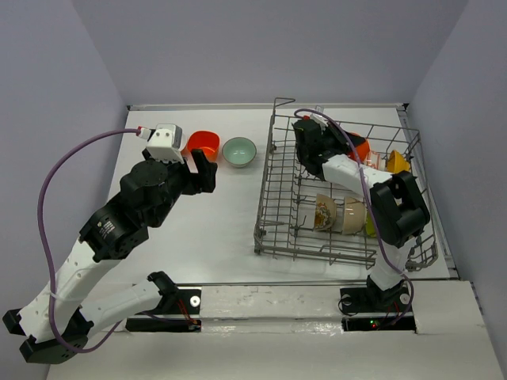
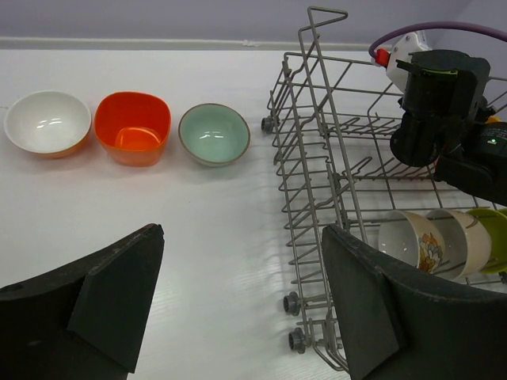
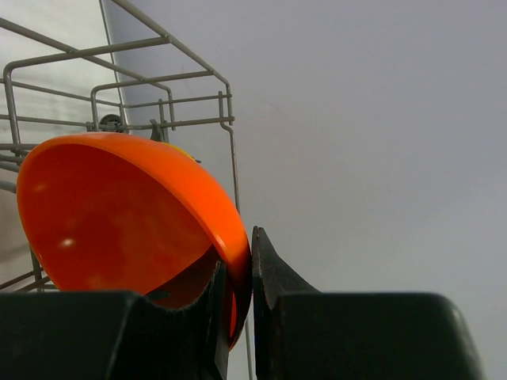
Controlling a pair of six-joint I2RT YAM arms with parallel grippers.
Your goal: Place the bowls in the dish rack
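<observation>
In the right wrist view an orange bowl [image 3: 111,206] stands tilted, its rim pinched in my right gripper, which is shut on it. From above, that bowl [image 1: 362,149] shows at the back of the wire dish rack [image 1: 265,190], partly hidden by the right arm. My left gripper is open and empty over the white table. Beyond it lie a white bowl [image 2: 47,123], a red-orange bowl [image 2: 133,131] and a green bowl [image 2: 214,133], all left of the rack.
A patterned bowl [image 1: 325,212], a cream bowl [image 1: 353,215] and a lime bowl [image 2: 489,237] stand on edge in the rack's front part. A yellow bowl [image 1: 398,162] sits at its back right. Bare table [image 1: 222,229] lies left of the rack.
</observation>
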